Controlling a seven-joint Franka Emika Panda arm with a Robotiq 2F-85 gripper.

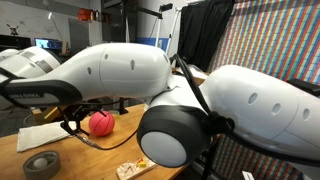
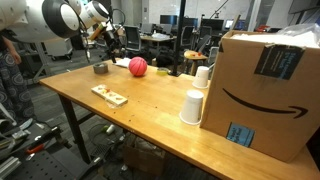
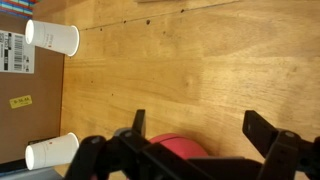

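Observation:
A red ball (image 2: pixel 138 66) rests on the wooden table, toward its far side. In exterior view 1 the ball (image 1: pixel 102 124) shows just below the white arm. From the wrist, my gripper is open, its two black fingers wide apart with bare wood between them. The ball (image 3: pixel 180 146) appears at the bottom of that view, partly covered by the gripper body and not held. Exterior view 2 has the gripper (image 2: pixel 115 49) small, at the far end left of the ball.
A tape roll (image 2: pixel 100 68) and a light wooden piece (image 2: pixel 110 96) lie on the left part of the table. Two white cups, one near (image 2: pixel 191 106), stand beside a large cardboard box (image 2: pixel 255 100) at the right. The table's middle is clear.

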